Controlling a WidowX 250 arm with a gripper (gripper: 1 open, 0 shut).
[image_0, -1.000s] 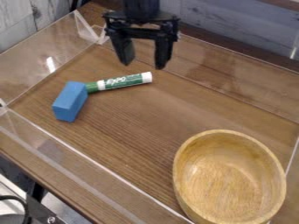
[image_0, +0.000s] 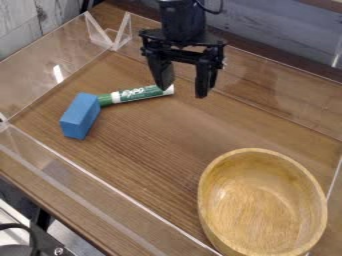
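Observation:
The black gripper (image_0: 183, 78) hangs over the upper middle of the wooden tray, its two fingers spread apart with nothing seen between them. Just left of it and below, a green-and-white tube (image_0: 134, 94) lies on the tray floor. A blue box (image_0: 80, 114) rests at the left side of the tray. A large wooden bowl (image_0: 262, 205) fills the lower right.
The tray floor (image_0: 160, 170) is bare in the centre and to the right above the bowl. Clear walls (image_0: 27, 85) border the tray at left and back. A cable runs at the bottom left corner.
The gripper has moved a little right and toward the camera, now sitting slightly lower in view. The tube, box and bowl have not moved.

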